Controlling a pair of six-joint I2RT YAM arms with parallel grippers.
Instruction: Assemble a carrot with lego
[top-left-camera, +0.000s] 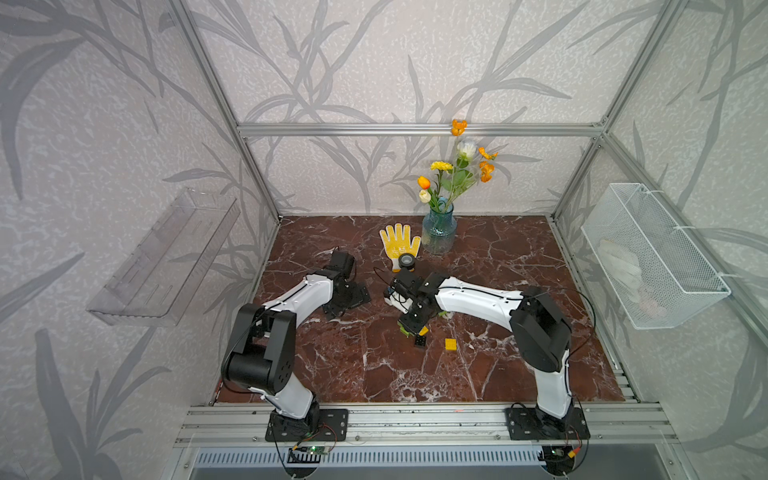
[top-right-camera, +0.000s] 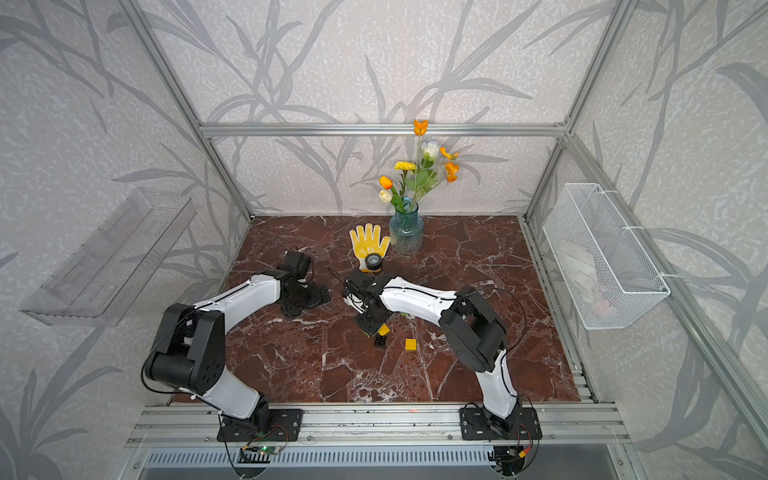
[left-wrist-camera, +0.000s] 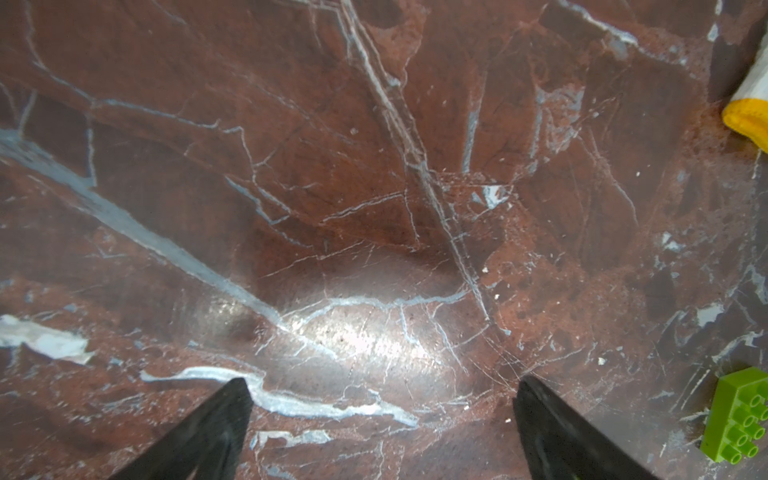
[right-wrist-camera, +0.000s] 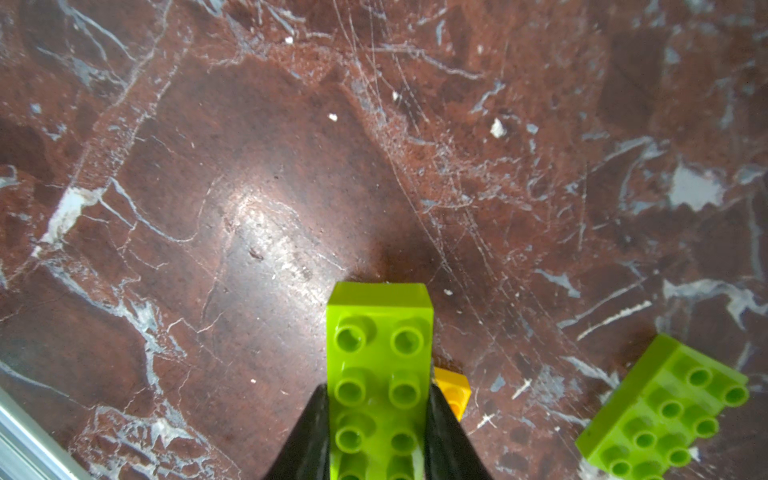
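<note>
A green brick (right-wrist-camera: 379, 376) with studs facing the camera sits lengthwise between the fingers of my right gripper, which is shut on it. Whether it is clear of the table, I cannot tell. Partly hidden behind it is a small yellow brick (right-wrist-camera: 453, 390). Another green brick (right-wrist-camera: 660, 408) lies apart to the right. The top left view has a black brick (top-left-camera: 420, 341) just in front of the right gripper, and a yellow brick (top-left-camera: 450, 345) lying alone to its right. My left gripper is open above bare marble, with a green brick (left-wrist-camera: 737, 420) at the lower right.
A yellow-and-white glove (top-left-camera: 399, 244) and a dark roll of tape (top-left-camera: 406, 261) lie behind the right gripper, near a blue glass vase (top-left-camera: 438, 232) of flowers. A clear plastic tray hangs at the left side, and a white wire basket at the right. The front left table is clear.
</note>
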